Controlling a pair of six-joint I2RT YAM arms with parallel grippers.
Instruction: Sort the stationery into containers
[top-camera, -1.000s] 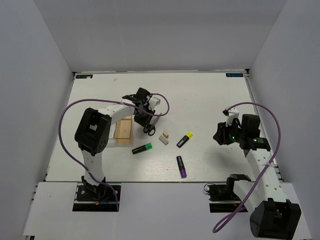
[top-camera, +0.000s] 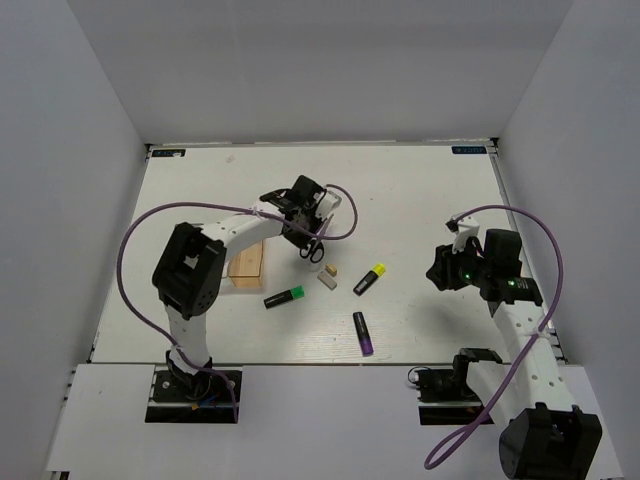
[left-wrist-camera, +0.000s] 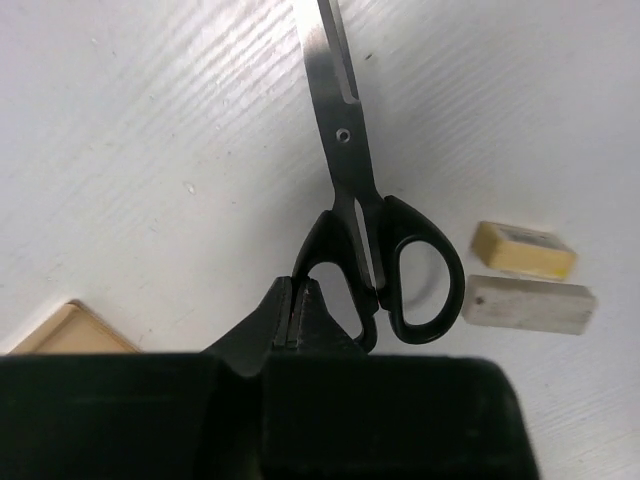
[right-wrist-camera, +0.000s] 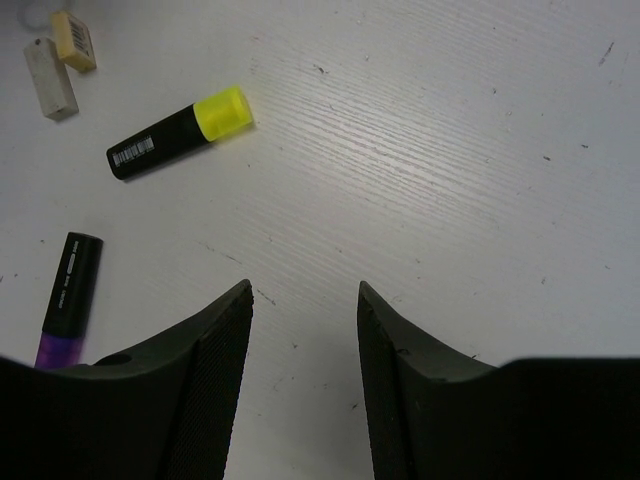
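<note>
Black-handled scissors (left-wrist-camera: 343, 135) have one handle loop pinched by my left gripper, whose fingertips meet through it; the arm hides much of the blades from above. Right of the scissors lie a grey eraser (left-wrist-camera: 530, 304) and a yellowish one (left-wrist-camera: 525, 250). A yellow-capped highlighter (right-wrist-camera: 180, 133) and a purple-ended marker (right-wrist-camera: 70, 290) rest on the table, as does a green-capped marker (top-camera: 284, 297). The wooden box (top-camera: 246, 281) stands left of the scissors, partly covered by the left arm. My right gripper is open and empty, over bare table.
A pale container (top-camera: 226, 288) shows at the left edge of the wooden box, mostly behind the arm. The table's back and right areas are clear. A purple cable (top-camera: 180, 205) loops above the left arm.
The right arm looks still.
</note>
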